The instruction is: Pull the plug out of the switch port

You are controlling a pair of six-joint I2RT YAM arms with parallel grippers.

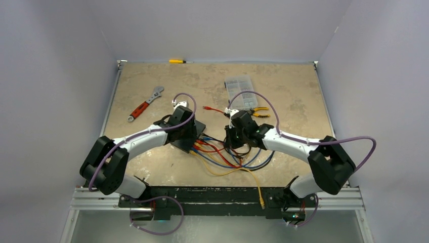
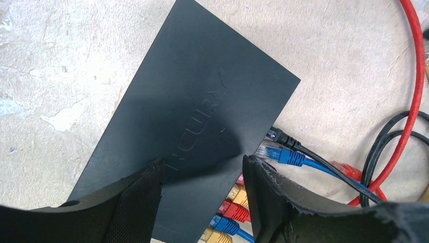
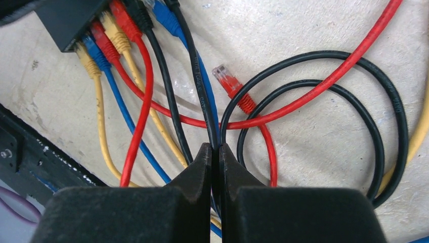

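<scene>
The flat black switch (image 2: 202,86) lies on the table, a row of plugs along one edge. Over it my left gripper stands part open, fingers apart, no object showing between them. At the port edge sit a black plug (image 2: 282,137) and a blue plug (image 2: 283,155) with its clear body showing; whether either is fully seated I cannot tell. My right gripper is shut on the black cable (image 3: 200,83), right of the switch. The blue cable (image 3: 208,93) runs close along it; whether it is pinched too is unclear.
A loose red plug (image 3: 227,81) lies among the looped cables. An adjustable wrench (image 1: 146,104), a clear organizer box (image 1: 241,91) and yellow pliers (image 1: 261,112) lie farther back. The table's right side is bare.
</scene>
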